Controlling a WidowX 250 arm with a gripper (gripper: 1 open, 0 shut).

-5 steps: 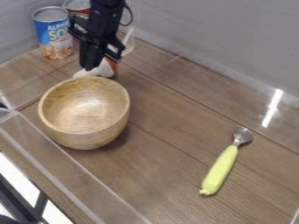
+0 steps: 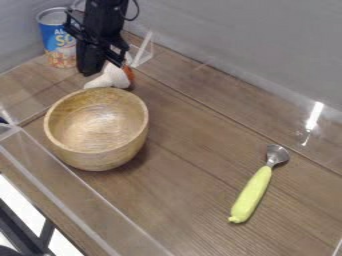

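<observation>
My black gripper [image 2: 100, 62] hangs at the upper left, shut, over a white object with some red [image 2: 110, 77] lying behind the bowl; whether it touches that object is unclear. A wooden bowl [image 2: 96, 130] sits on the brown counter at the left. A can with a blue label [image 2: 56, 38] stands in the back left corner, with another partly hidden behind the arm. A yellow-handled utensil [image 2: 251, 189] with a metal head lies at the right.
The middle of the counter [image 2: 201, 140] is clear. Walls run along the back and left, and the counter's edge is at the lower left.
My gripper has shifted slightly, and less of the can behind the arm shows now. The bowl and utensil have not moved.
</observation>
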